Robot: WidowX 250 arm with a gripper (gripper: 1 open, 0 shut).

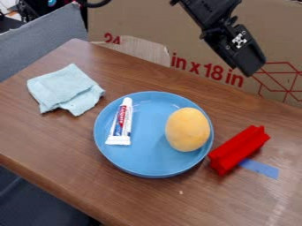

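A blue plate (pixel 154 154) sits on the wooden table, holding a white toothpaste tube (pixel 120 122) on its left and a round yellow object (pixel 188 130) on its right. A red object (pixel 238 149) lies right of the plate, beside a blue tape strip (pixel 259 168). A folded pale blue cloth (pixel 64 88) is at the left. My dark gripper (pixel 245 60) hangs high at the top right, above and behind the plate, apart from everything on the table; its fingertips are hard to make out.
A cardboard box (pixel 129 19) stands along the back. A grey padded surface (pixel 32 43) borders the table at the upper left. Bare wood is free in the foreground and behind the plate.
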